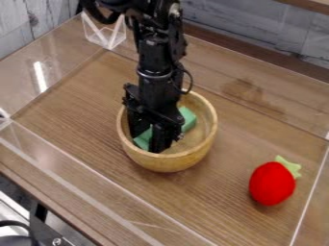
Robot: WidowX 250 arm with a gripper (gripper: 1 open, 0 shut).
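Observation:
A wooden bowl [190, 158] stands at the middle of the table with a green object [186, 119] inside it. My black gripper [152, 138] reaches down into the bowl's left side, over the green object and covering part of it. Its fingertips are dark, and the green object is held between them.
A red tomato-like object [271, 184] with a pale green top lies at the front right. The wooden table [71, 125] is clear to the left and behind at the right. A clear plastic piece [103, 29] stands at the back left.

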